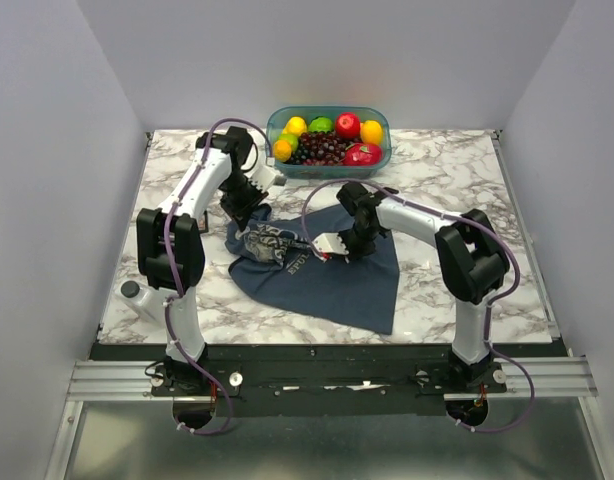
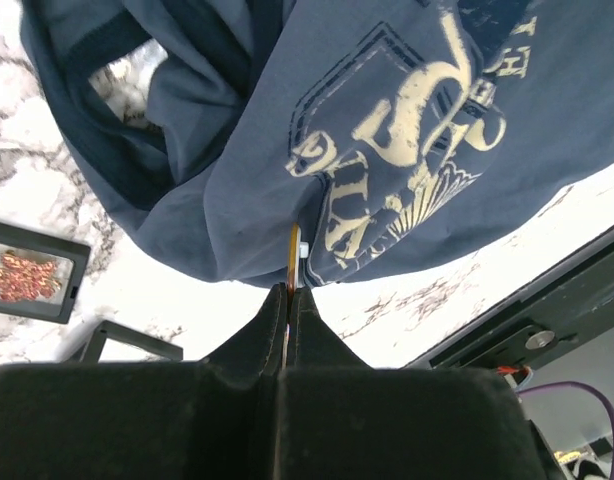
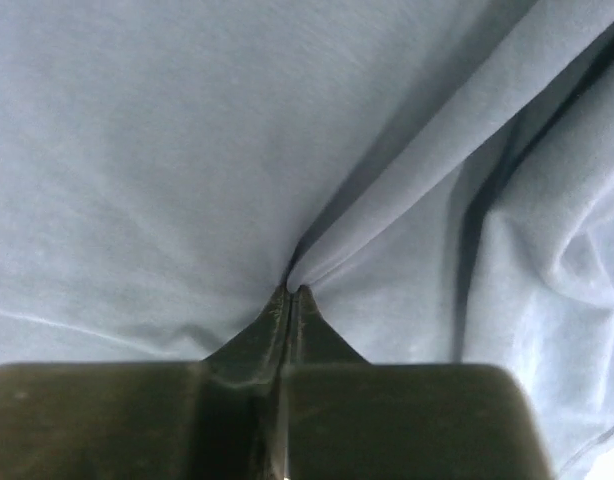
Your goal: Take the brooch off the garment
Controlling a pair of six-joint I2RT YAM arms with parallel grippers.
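The dark blue garment point(image 1: 327, 290) lies spread over the marble table, its left part bunched up and showing cream print. In the left wrist view a thin gold-edged piece, apparently the brooch point(image 2: 293, 250), stands edge-on between the tips of my shut left gripper. A small white knob point(image 2: 304, 249) sits beside it, against the cloth point(image 2: 252, 215); whether its pin is still in the fabric is hidden. My right gripper is shut on a pinched fold of the garment point(image 3: 357, 225), to the right of the left one.
Behind the garment stands a teal basket point(image 1: 332, 172) full of fruit. A white bottle point(image 1: 142, 301) lies at the front left. Small dark frames or boxes point(image 2: 79, 262), one holding reddish bits, lie left of the garment. The table's right side is clear.
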